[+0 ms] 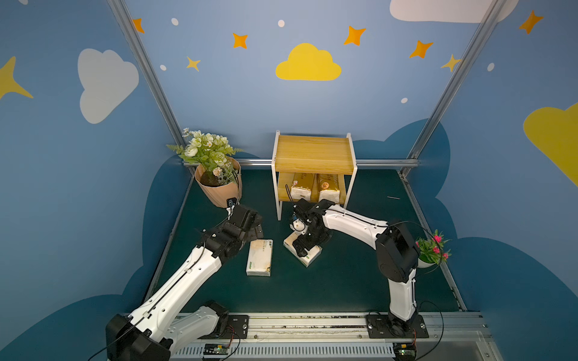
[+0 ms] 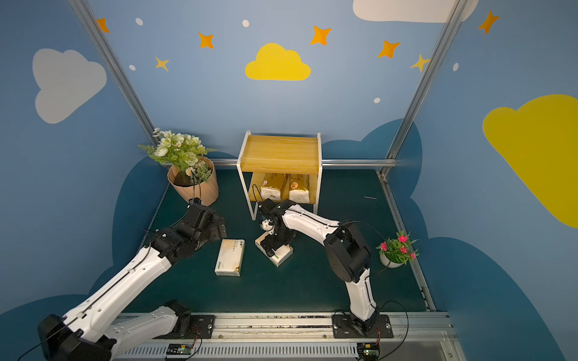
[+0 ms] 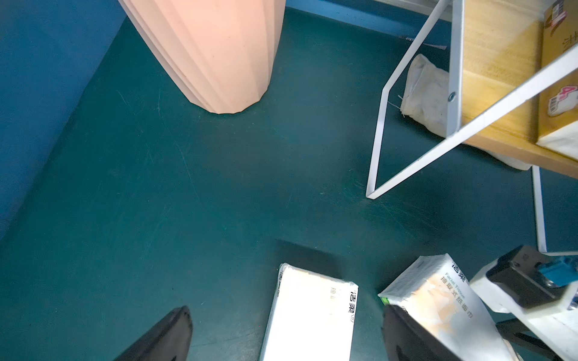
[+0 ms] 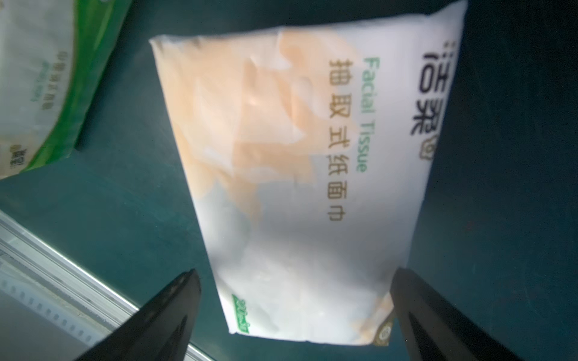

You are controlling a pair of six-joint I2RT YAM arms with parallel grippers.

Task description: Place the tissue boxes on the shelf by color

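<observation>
Two white tissue packs lie flat on the dark green table: the left pack (image 1: 259,258) and the right pack (image 4: 301,180), which is turned at an angle. My right gripper stands open over the right pack, a finger (image 4: 171,319) at either side of its near end. My left gripper is open with nothing held; in the left wrist view the left pack (image 3: 310,316) shows between its fingers, lower down. Two gold-and-white tissue packs (image 1: 302,186) (image 1: 328,187) stand side by side on the shelf's (image 1: 316,153) lower board. The upper board is bare.
A large flower pot (image 1: 219,187) stands left of the shelf, behind my left arm. A small pink-flowered plant (image 1: 432,249) is at the right edge. A whitish cloth-like thing (image 3: 427,93) lies beneath the shelf. Table left of the shelf is clear.
</observation>
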